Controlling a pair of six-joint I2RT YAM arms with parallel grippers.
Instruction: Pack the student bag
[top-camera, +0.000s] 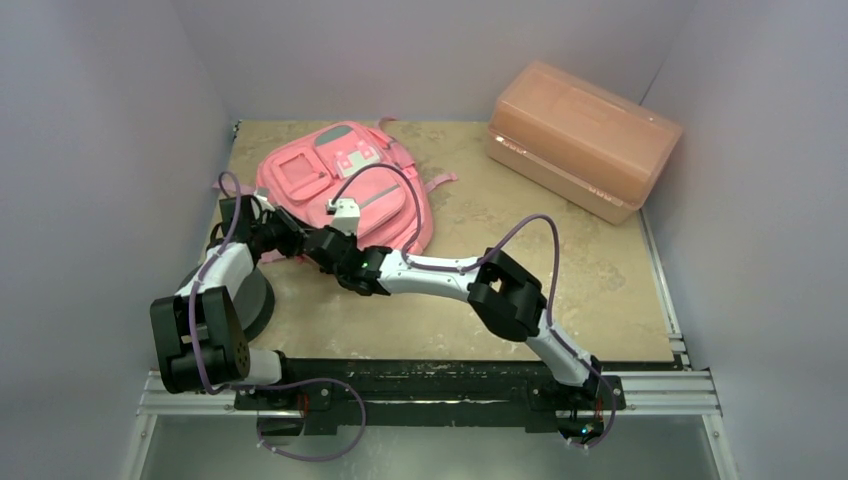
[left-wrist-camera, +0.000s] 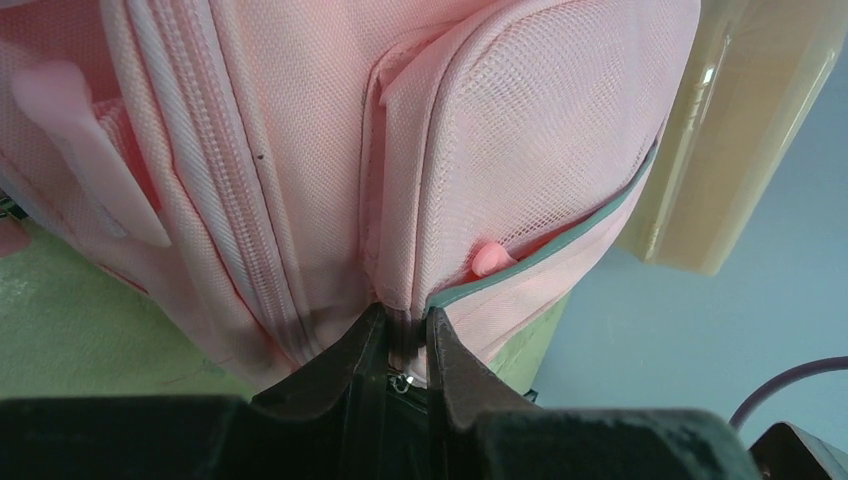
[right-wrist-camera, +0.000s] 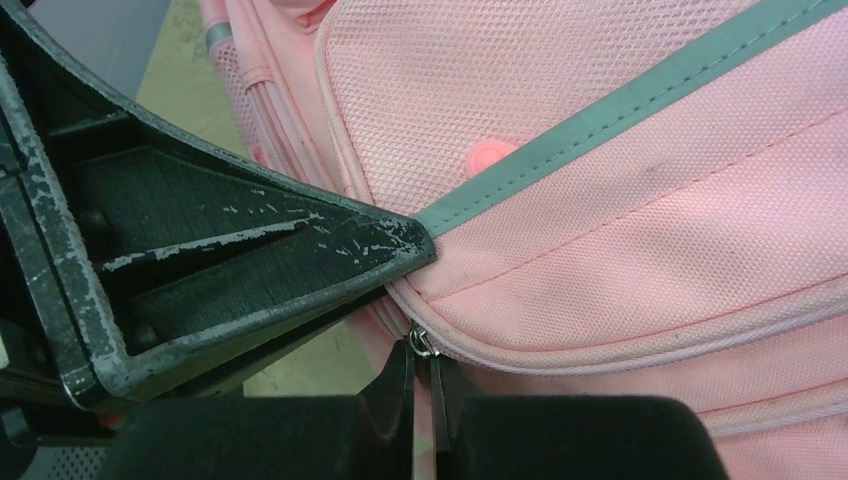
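Note:
The pink backpack lies on the table toward the back left, its front pocket edged by a grey-green strip. In the left wrist view, the fingers of my left gripper stand close on both sides of the pocket's corner, with pink fabric between them. The right wrist view shows my right gripper shut at the zipper seam, the metal ring of a zipper pull at its fingertips. The rest of that pull is hidden between them. From above, both grippers' tips are covered by the arms.
A translucent orange box with its lid shut stands at the back right. The table is bare in the middle and at right. Both arms are very close together at the bag's near-left corner.

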